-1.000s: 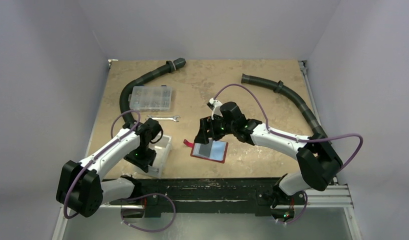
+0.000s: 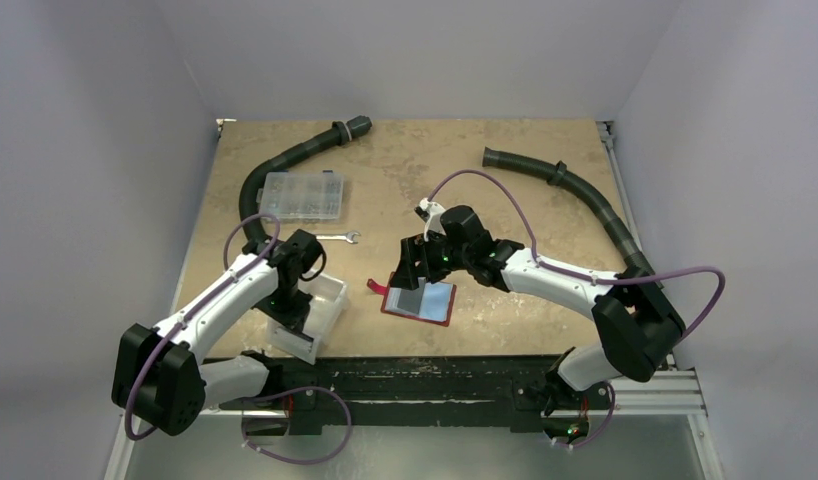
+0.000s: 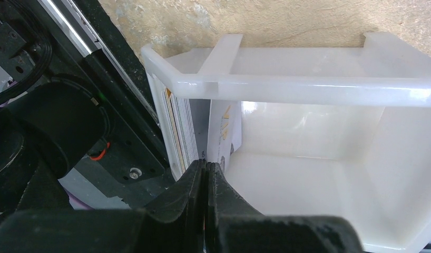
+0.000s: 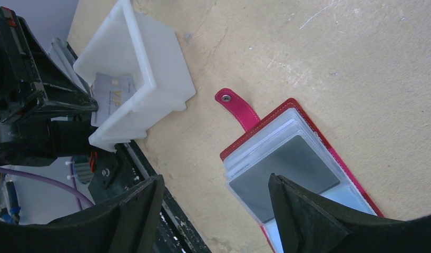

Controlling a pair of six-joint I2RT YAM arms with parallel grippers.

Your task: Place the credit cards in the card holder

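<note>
The white bin point(image 3: 319, 89) stands at the front left, with a row of upright cards point(image 3: 179, 124) packed along its end. My left gripper reaches into it, fingers pressed together on a card point(image 3: 224, 124) with gold lettering, whose pinched part is mostly hidden. That grey card face point(image 4: 113, 92) also shows inside the bin in the right wrist view. The card holder point(image 2: 418, 302), red-edged with clear sleeves and a pink snap strap point(image 4: 237, 108), lies open on the table. Over its left part my right gripper hangs open, nothing between its fingers.
Behind the bin lie a wrench point(image 2: 340, 237) and a clear compartment box point(image 2: 303, 196). Dark hoses point(image 2: 297, 155) curve along both sides of the table. Bare tabletop extends behind and to the right of the holder.
The bin has turned slightly, its front end shifting a little in the top view, while my left gripper moved slightly within it. The right arm and the holder look almost unchanged.
</note>
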